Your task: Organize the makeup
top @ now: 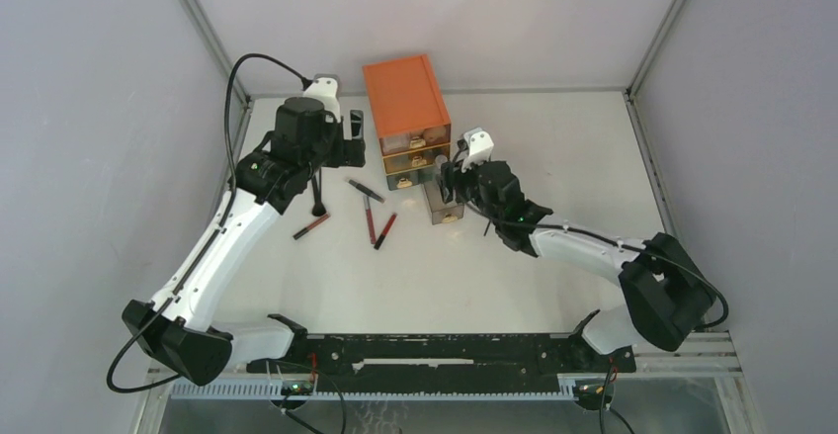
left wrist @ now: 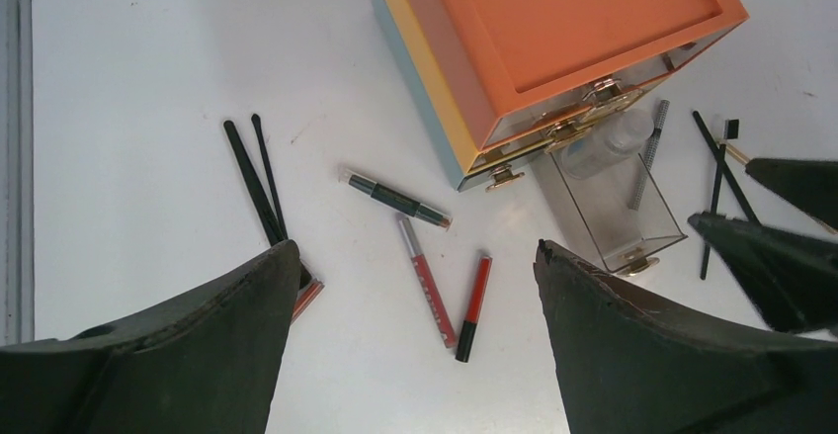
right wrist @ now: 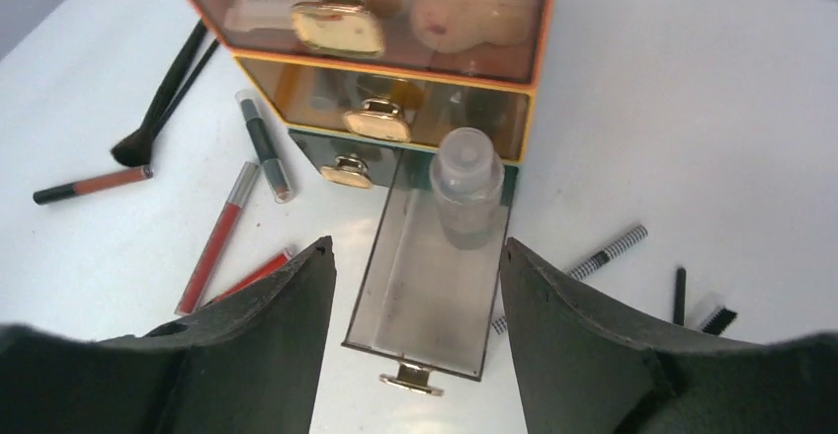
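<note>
An orange-topped organizer (top: 405,93) stands at the back with a bottom drawer (right wrist: 420,296) pulled out, holding a clear bottle (right wrist: 464,192). My right gripper is open above that drawer, empty. My left gripper hangs open and empty over the table left of the organizer. Below it lie a dark double-ended stick (left wrist: 395,197), two red lip pencils (left wrist: 430,296) (left wrist: 474,305), a brown pencil (right wrist: 94,185) and black brushes (left wrist: 252,182).
Right of the organizer lie a spring-patterned stick (right wrist: 618,246) and several thin black tools (left wrist: 716,157). The front of the table (top: 435,291) is clear.
</note>
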